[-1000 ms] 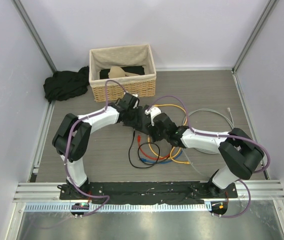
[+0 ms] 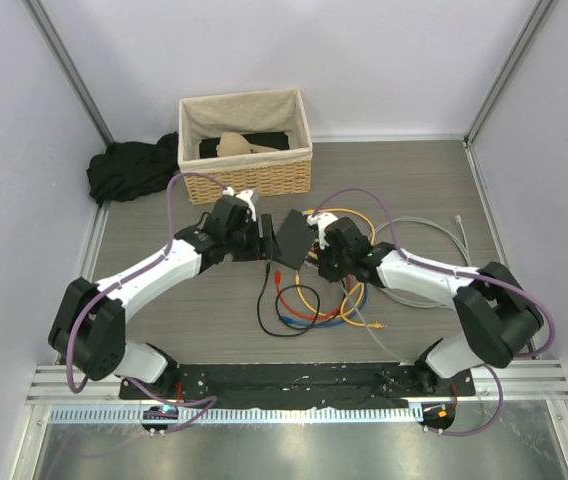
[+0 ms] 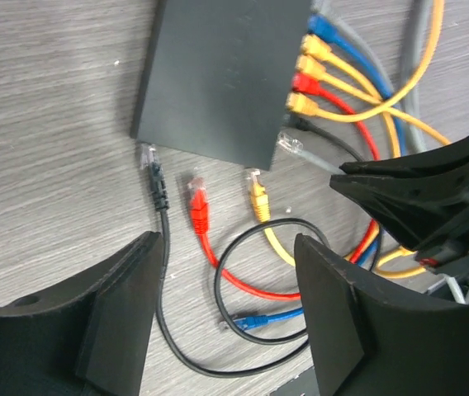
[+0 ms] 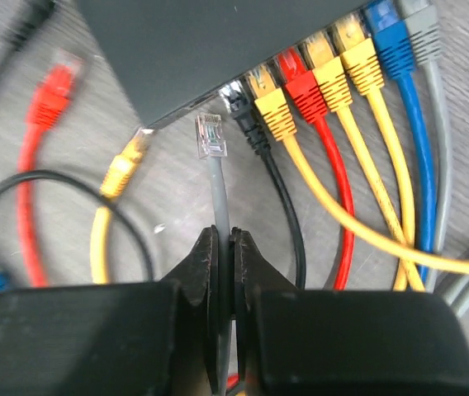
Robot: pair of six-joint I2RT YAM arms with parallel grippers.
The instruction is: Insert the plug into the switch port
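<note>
The black switch [image 3: 214, 74] lies on the grey surface, with a row of plugged cables along one edge. My right gripper is shut on a grey cable, whose clear plug [image 4: 211, 136] points at the switch's edge, a short gap from it, beside the plugged black cable. My left gripper [image 2: 264, 238] stands at the switch's left; in the left wrist view its fingers are apart, with nothing seen between them.
Loose black, red [image 3: 199, 213], yellow [image 3: 259, 198] and blue plugs lie below the switch. A wicker basket [image 2: 244, 175] and dark cloth [image 2: 134, 170] sit at the back. Coiled grey cable lies at the right.
My left arm has moved left and back from over the switch, uncovering more of it. My right gripper has shifted rightward with the cable.
</note>
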